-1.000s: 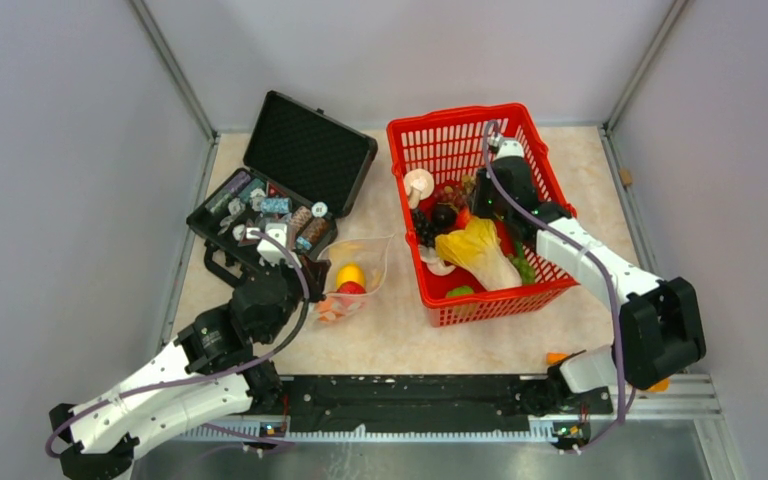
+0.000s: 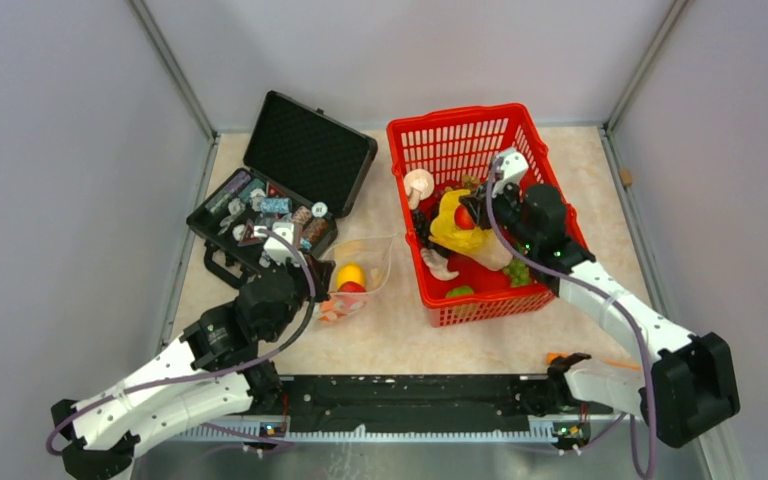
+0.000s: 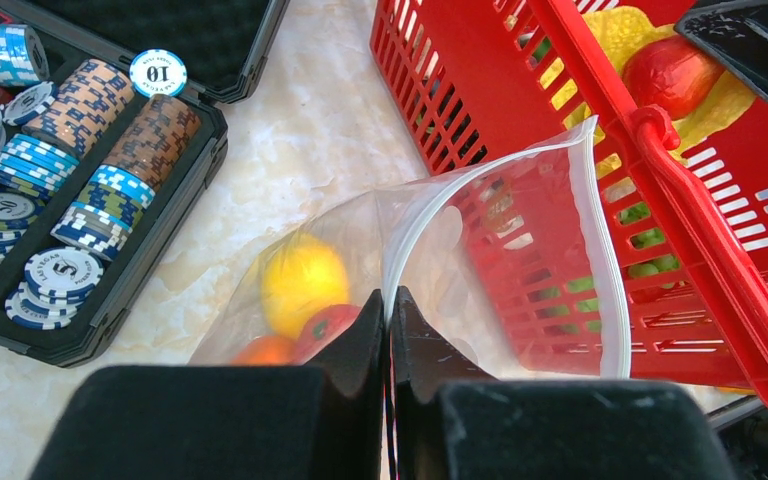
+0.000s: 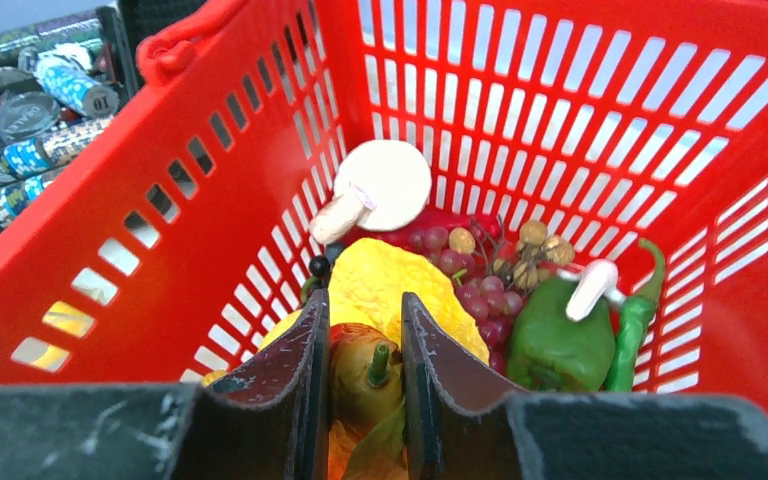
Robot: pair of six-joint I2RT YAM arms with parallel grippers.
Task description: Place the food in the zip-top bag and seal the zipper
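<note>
The clear zip top bag [image 3: 610, 270] stands with its mouth spread. A yellow round food [image 3: 303, 283] and red food [image 3: 328, 328] show inside it. My left gripper is shut on the bag's rim near one end of the opening. Over the red basket, my right gripper is shut on a shiny red food with a green stem [image 4: 363, 372]. In the top view this red food [image 2: 465, 217] is above the yellow leafy cabbage [image 2: 455, 236]; its underside is hidden.
The red basket [image 2: 480, 312] also holds a mushroom [image 4: 390, 180], grapes [image 4: 480, 300] and a green pepper [image 4: 560, 335]. Left of the bag lies an open black case [image 2: 310, 150] of poker chips. Bare tabletop [image 2: 410, 350] lies in front of the basket.
My right gripper has moved toward the front of the basket and now has the red food between its fingers. The left gripper and bag have shifted slightly to the right.
</note>
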